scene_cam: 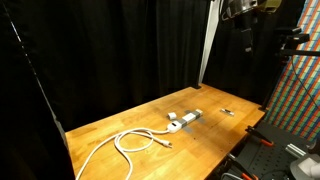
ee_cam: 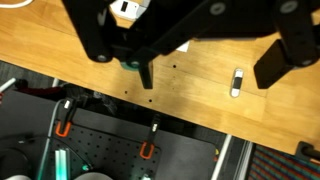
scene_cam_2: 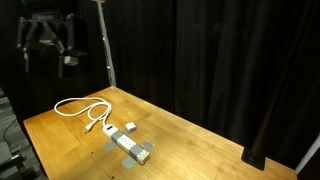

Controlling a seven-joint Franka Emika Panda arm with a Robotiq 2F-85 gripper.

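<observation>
High over the right side of the wooden table, my gripper (scene_cam: 247, 42) hangs clear of everything; exterior view 2 has the gripper (scene_cam_2: 64, 66) dark and blurred at upper left. Its dark fingers stand apart in the wrist view, nothing held in the gripper. A white power strip (scene_cam: 183, 122) lies on the table, its white cable (scene_cam: 122, 143) looped beside it. Close to the strip sits a small white block (scene_cam_2: 131, 127). A small light piece with a dark middle lies alone on the wood, below the gripper.
Grey patches (scene_cam_2: 109, 147) mark the table near the strip. Black curtains (scene_cam: 130, 60) stand behind. Past the table edge, a dark frame with orange-handled clamps (ee_cam: 148, 149) and cables takes up the lower wrist view. Bare wood (scene_cam_2: 195, 148) is free on the strip's far side.
</observation>
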